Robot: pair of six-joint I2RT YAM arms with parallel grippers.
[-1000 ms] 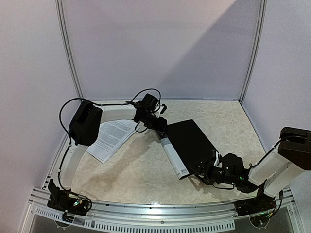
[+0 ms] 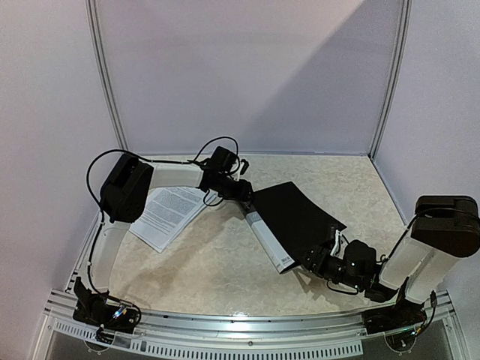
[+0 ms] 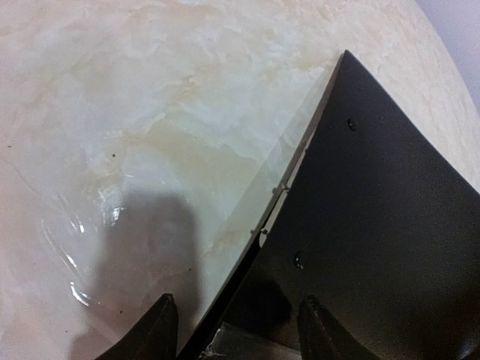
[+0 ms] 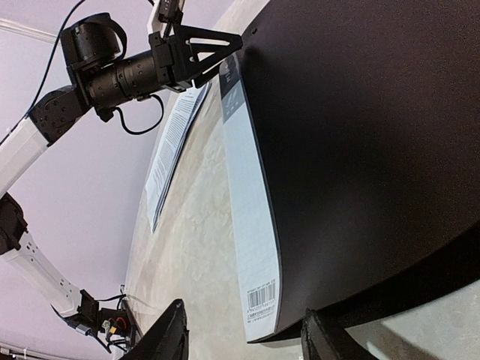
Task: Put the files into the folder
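A black folder point(image 2: 292, 217) with a pale labelled spine strip point(image 4: 247, 195) lies tilted on the table, right of the paper files point(image 2: 169, 214). My left gripper point(image 2: 244, 191) is at the folder's upper left corner; its fingers point(image 3: 154, 330) straddle the folder's edge point(image 3: 240, 274), shut on it as far as the top view shows. My right gripper is at the lower near corner, part open around the spine's barcode end, which is slightly raised off the table.
Pale walls point(image 2: 247, 75) enclose the table at back and sides. The table top point(image 2: 217, 277) is bare at the front middle and behind the folder.
My left gripper has shifted slightly to the left, and the folder has moved a little with it. The right arm's elbow stands higher than a second ago.
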